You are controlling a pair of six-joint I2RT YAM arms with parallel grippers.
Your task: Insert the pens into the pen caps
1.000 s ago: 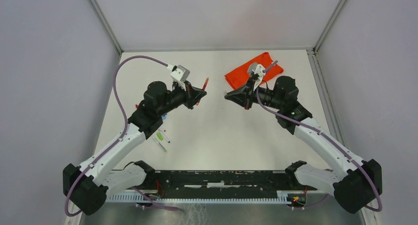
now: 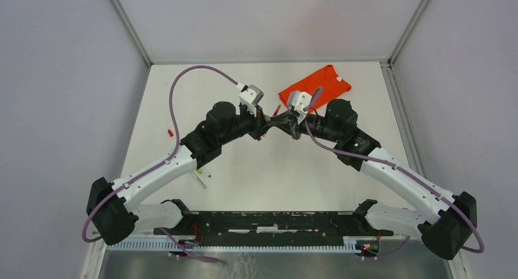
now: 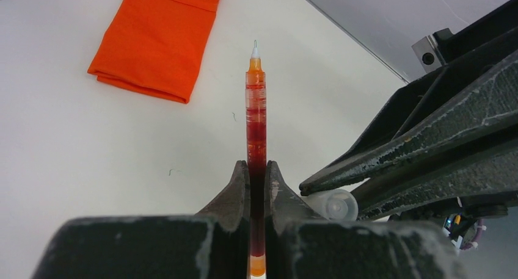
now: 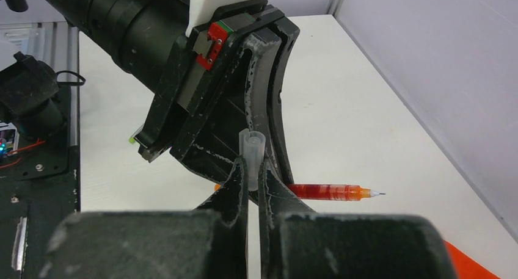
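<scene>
A red-orange pen (image 3: 256, 117) stands straight between the fingertips of my left gripper, which is shut on it. Its bare metal tip points away from the gripper. My right gripper is shut on a translucent pen cap (image 4: 253, 154). In the left wrist view the cap (image 3: 337, 204) shows its round end, right of the pen shaft and well behind the tip. The right wrist view shows the pen (image 4: 333, 192) lying crosswise beyond the cap, its tip to the right. Pen and cap are apart. The grippers nearly touch in the top view.
An orange cloth (image 2: 319, 86) lies folded at the back right. More pens (image 2: 198, 180) lie at the left front, partly under the left arm. A small red piece (image 2: 170, 132) sits at the far left. The front middle of the table is clear.
My left gripper has moved right with the pen and my right gripper somewhat left with the cap, so the two have come together.
</scene>
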